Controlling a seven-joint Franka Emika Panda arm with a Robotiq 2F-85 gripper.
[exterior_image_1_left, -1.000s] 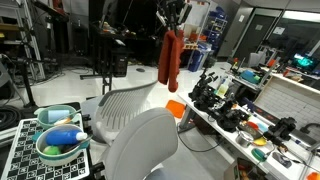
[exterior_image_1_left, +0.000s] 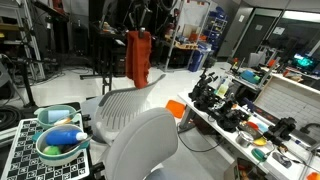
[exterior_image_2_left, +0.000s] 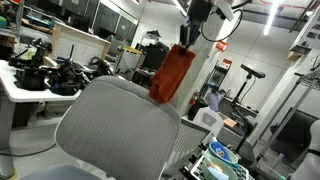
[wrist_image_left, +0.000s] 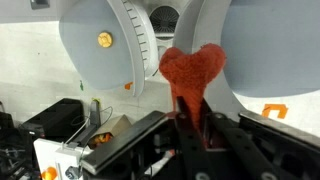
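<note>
A red cloth (exterior_image_1_left: 138, 58) hangs from my gripper (exterior_image_1_left: 140, 32), which is shut on its upper end. In exterior view 1 the cloth dangles just behind the white chair (exterior_image_1_left: 122, 105), its lower edge near the top of the backrest. Exterior view 2 shows the cloth (exterior_image_2_left: 174, 73) over the upper edge of a grey chair back (exterior_image_2_left: 110, 125). From the wrist view, the bunched cloth (wrist_image_left: 194, 72) sits at the fingers and hides the fingertips. Whether the cloth touches the chair cannot be told.
Another white chair (exterior_image_1_left: 145, 147) stands closest to exterior view 1. Bowls, one with a blue item (exterior_image_1_left: 62, 137), rest on a black grid rack (exterior_image_1_left: 22, 155) at left. A cluttered white table (exterior_image_1_left: 215, 118) runs along the right. Open floor lies between chairs and table.
The gripper and cloth have moved left in exterior view 1, and the cloth hangs at about the same height as a second ago. It remains held. The chairs and bowls have not moved.
</note>
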